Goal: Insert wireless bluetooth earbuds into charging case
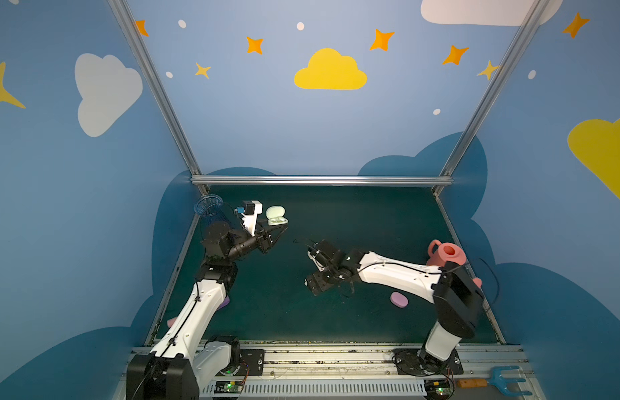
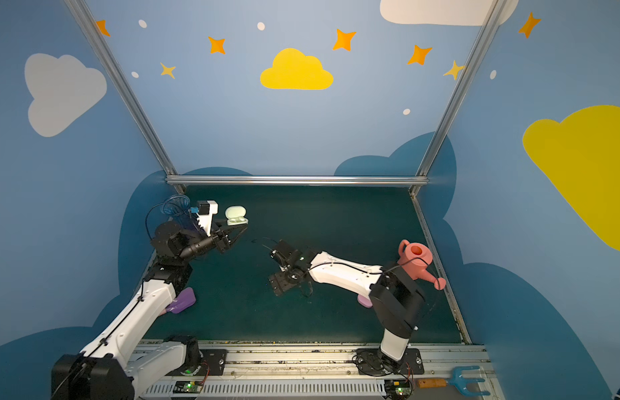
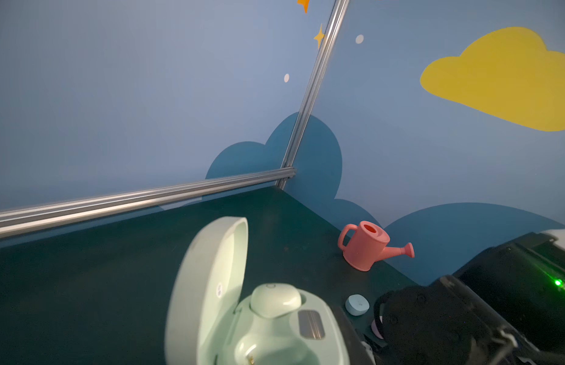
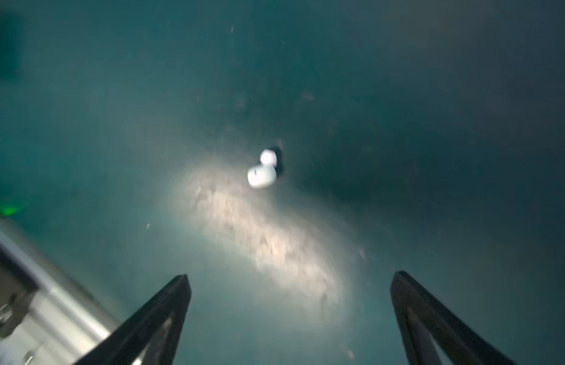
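Observation:
A mint-green charging case [image 3: 322, 340] with its lid [image 3: 200, 292] raised is held up at the left by my left gripper [image 1: 280, 228], shut on it. One earbud [image 3: 275, 300] sits in the case's far slot; the near slot looks empty in the left wrist view. On the table, a small white earbud [image 4: 262, 175] lies ahead of my right gripper. That gripper stands open, its fingers wide apart with nothing between them, and the earbud appears beyond the fingertips. From above, the right gripper nearly covers this earbud.
At the right wall stands a pink watering can [image 1: 448, 254]. A lilac oval object [image 1: 399, 300] lies below the right arm, and a purple object [image 2: 182, 300] beside the left arm. A blue mesh basket [image 1: 208, 205] occupies the far left corner. The table's far middle is clear.

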